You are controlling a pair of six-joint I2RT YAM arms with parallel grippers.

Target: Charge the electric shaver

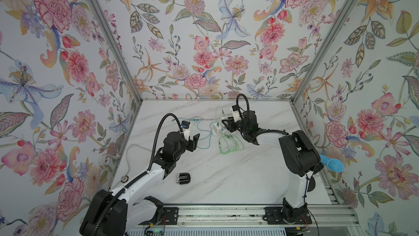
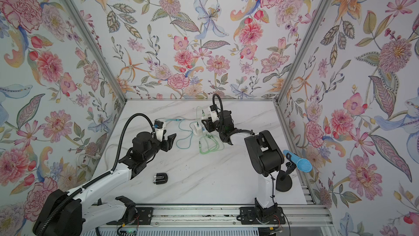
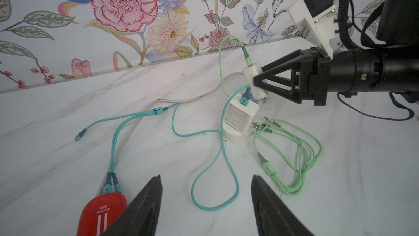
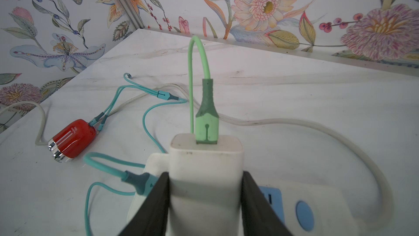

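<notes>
In the right wrist view, my right gripper is shut on a white charger block [image 4: 205, 166], a green cable plug [image 4: 206, 127] standing in its top. The left wrist view shows this block tilted, its metal prongs [image 3: 263, 100] clear above the white power strip [image 3: 234, 133]. Another white block [image 3: 241, 114] with a teal plug sits upright on that strip. My left gripper is part open and empty over the table. A black device with silver strips [image 1: 183, 178], possibly the shaver, lies near the front.
Teal cables run to a red rounded device [image 4: 72, 137] with a silver end. Coiled green cables [image 3: 301, 161] lie in front of the strip. A blue cup-like object [image 2: 301, 161] is at the far right. The front middle of the table is clear.
</notes>
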